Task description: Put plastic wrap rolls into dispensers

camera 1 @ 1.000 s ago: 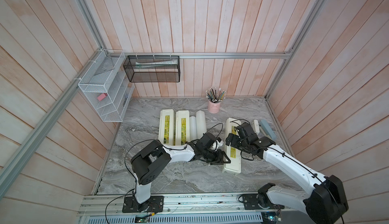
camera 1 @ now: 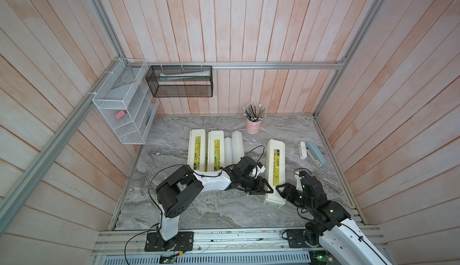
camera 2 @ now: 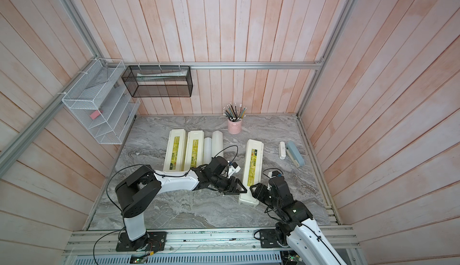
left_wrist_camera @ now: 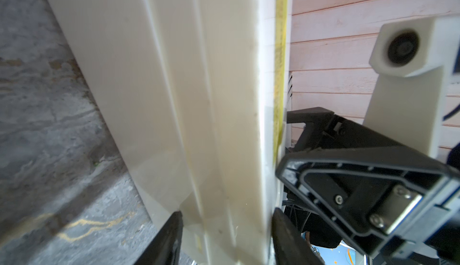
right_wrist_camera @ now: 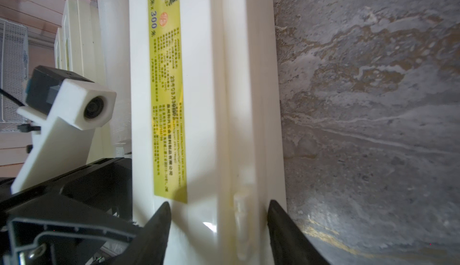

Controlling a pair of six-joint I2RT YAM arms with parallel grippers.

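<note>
A white plastic wrap dispenser with a yellow label lies lengthwise right of centre. Both grippers grip its front part from opposite sides: my left gripper is shut on it from the left, my right gripper from the right. Two similar dispensers lie to the left, beside two pale wrap rolls, whose near ends are hidden behind my left arm.
A pink pen cup stands at the back. A small white object and a blue one lie at the right. Wire baskets hang on the walls. The front left table is clear.
My right gripper has moved from the dispenser's middle toward its front end, the arm drawing back toward the near side. The left arm and dispenser look nearly unchanged.
</note>
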